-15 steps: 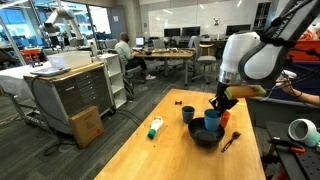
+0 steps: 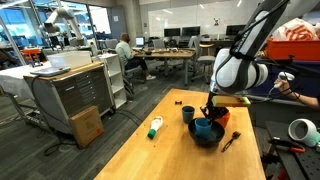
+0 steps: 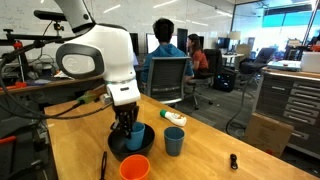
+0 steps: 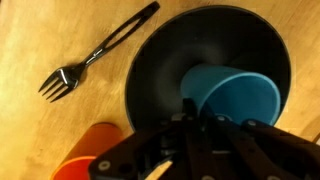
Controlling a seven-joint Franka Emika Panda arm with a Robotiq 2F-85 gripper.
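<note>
A blue cup [image 4: 238, 97] is within the black bowl [image 4: 158, 82], its open mouth showing in the wrist view. My gripper is shut on the cup at its rim. Exterior view 2 shows the cup [image 3: 138, 132] inside the bowl [image 3: 124, 152], below my gripper [image 3: 128, 120]. In exterior view 1 the cup [image 2: 204, 128] rises above the rim of the bowl [image 2: 204, 142]. Whether its base touches the bowl's floor cannot be told.
An orange cup [image 3: 136, 168] and a black fork [image 4: 100, 50] lie near the bowl. A grey-blue cup [image 3: 172, 141] stands beside it. Farther off are a white bottle [image 2: 155, 127] and a small black object [image 3: 233, 161]. The table's near left part [image 2: 135, 160] is clear.
My gripper and the blue cup have come down and slightly left in exterior view 1, lower into the bowl. The other objects stay where they were.
</note>
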